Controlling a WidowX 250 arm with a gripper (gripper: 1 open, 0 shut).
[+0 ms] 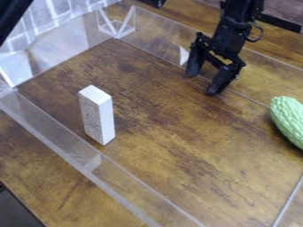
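My black gripper (208, 73) is low at the back right of the wooden board, its two dark fingers spread apart and open, with no object visible between them. A white rectangular block (97, 115) stands upright at the left-middle, well apart from the gripper. A pale green, ridged object (289, 120) lies at the right edge, partly out of frame.
Clear plastic walls (83, 160) border the wooden surface (178, 151) on the left, back and right. The middle and front of the board are bare. A white slatted item (30, 49) is at the upper left, outside the walls.
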